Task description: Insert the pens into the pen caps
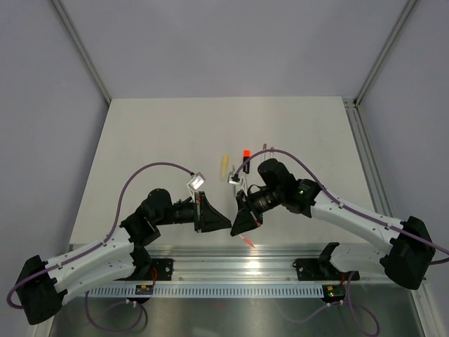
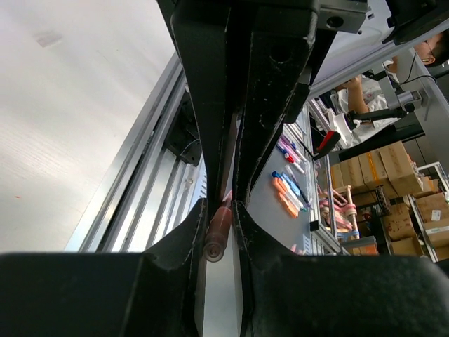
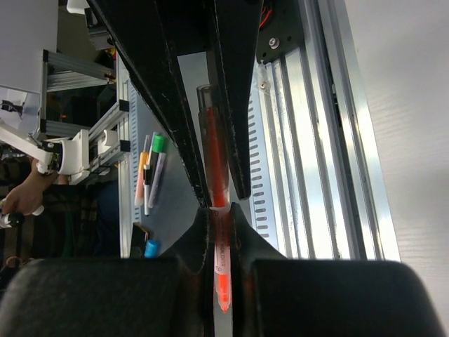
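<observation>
My left gripper is shut on a translucent reddish pen cap (image 2: 217,235), whose rounded end points towards the left wrist camera. In the right wrist view the cap (image 3: 213,151) runs between the left gripper's long dark fingers (image 3: 235,105), with red showing inside it. The red pen (image 3: 222,242) lies in line with the cap and meets it at a pale band. Around the pen's body are the fingers of my right gripper; whether they press on it is unclear. From above, the pen's free end (image 1: 247,241) sticks out below the right gripper (image 1: 238,226).
Behind the grippers lie a yellow marker (image 1: 224,166), a black marker with an orange end (image 1: 246,156) and several thin pens, partly covered by the right arm. The table (image 1: 161,133) is bare at the left and far back. A metal rail (image 1: 224,256) borders its front.
</observation>
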